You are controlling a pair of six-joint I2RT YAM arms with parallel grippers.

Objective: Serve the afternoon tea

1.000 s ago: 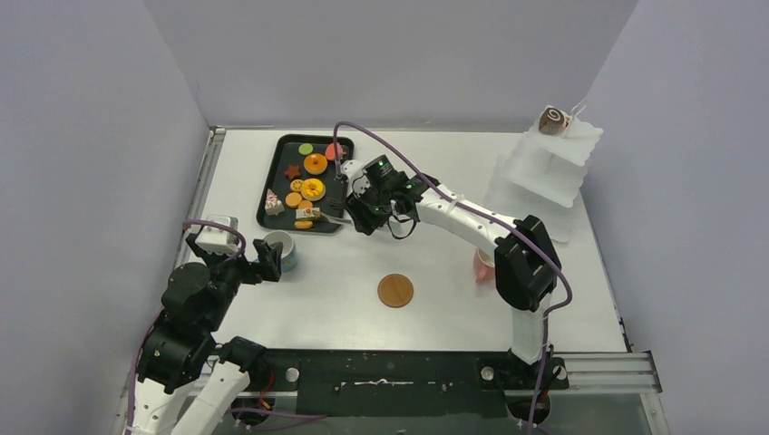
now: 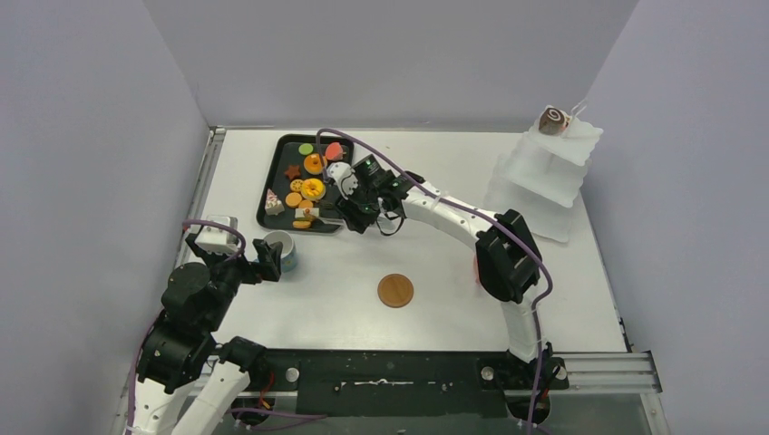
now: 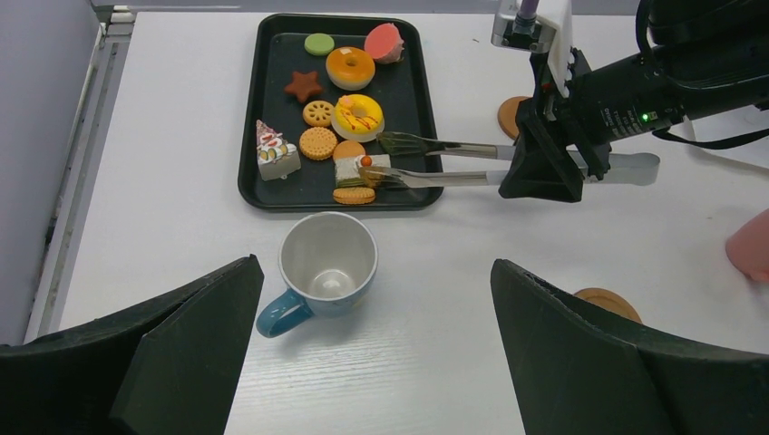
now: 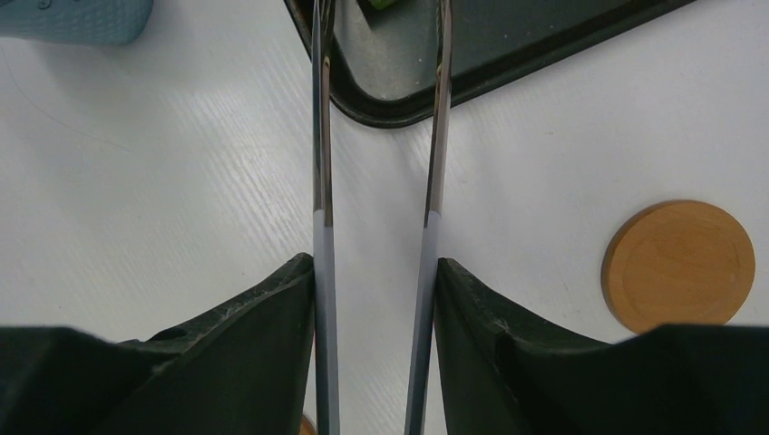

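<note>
My right gripper has its fingers against the two arms of metal tongs (image 3: 458, 178), which stand spread apart. In the left wrist view the tongs' tips reach over the black tray (image 3: 249, 149). One tip is at the right end of a whitish roll with an orange ball (image 3: 347, 170); the other is further back. Whether either touches the roll I cannot tell. My left gripper is open and empty, near a white mug with a blue handle (image 3: 355, 258). The nearby tray also holds donuts (image 3: 354, 71), biscuits and a cake slice (image 3: 277, 154).
A white tiered stand (image 2: 544, 172) is at the back right, with a chocolate roll (image 2: 553, 120) on top. A brown coaster (image 2: 395, 290) lies mid-table. Behind the right arm a pink cup (image 3: 753, 245) is partly hidden. The front table area is mostly clear.
My right gripper has moved a little left with the tongs, bringing them further over the tray. The right arm now covers more of the pink cup. My left arm has stayed still.
</note>
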